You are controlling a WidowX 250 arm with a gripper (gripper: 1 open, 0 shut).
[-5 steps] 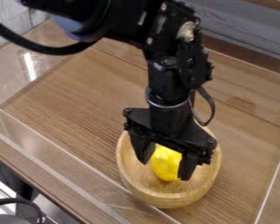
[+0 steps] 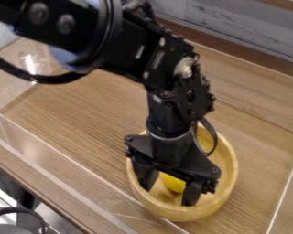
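My black gripper (image 2: 172, 170) is lowered into a round wooden bowl (image 2: 181, 209) at the lower middle right, its fingers on either side of a yellow object (image 2: 174, 182). The yellow object lies in the bowl, largely hidden by the gripper. Whether the fingers touch it or are shut on it is not clear.
The bowl stands on a wooden table (image 2: 63, 128) with open surface to the left and right. A pale wall (image 2: 247, 32) runs along the back. A dark cable crosses the upper left and another dark piece sits at the lower left edge.
The gripper has moved lower into the bowl over the yellow object, covering more of it. The bowl appears shifted slightly to the right.
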